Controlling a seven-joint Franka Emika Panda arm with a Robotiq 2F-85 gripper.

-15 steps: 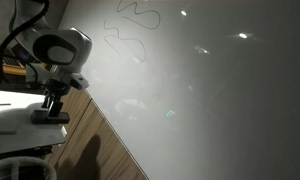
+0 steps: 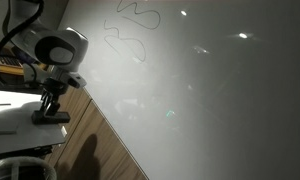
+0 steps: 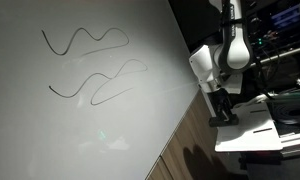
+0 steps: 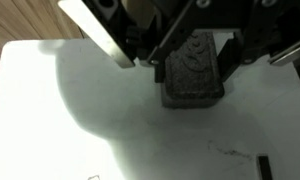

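A dark, block-shaped eraser (image 4: 193, 85) sits between the fingers of my gripper in the wrist view. The gripper is shut on it, a finger at either side. In exterior view 1 the gripper (image 2: 52, 104) points down over the white tabletop at the lower left, the dark eraser (image 2: 51, 117) at its tips. Exterior view 2 has the same gripper (image 3: 224, 108) at the right, low over the white surface. Whether the eraser still touches that surface is hard to tell. A large whiteboard (image 3: 90, 130) carries wavy dark lines (image 3: 90, 42).
Beside the white tabletop (image 3: 252, 133) runs a wooden panel (image 2: 102, 140), up to the whiteboard's edge. In the wrist view a small dark object (image 4: 263, 166) lies at the lower right. A round wire-like container (image 2: 20, 168) stands at the lower left of exterior view 1.
Over the last second the arm has shifted very slightly to the left in exterior view 1. The eraser appears in nearly the same place, and the whiteboard lines look the same.
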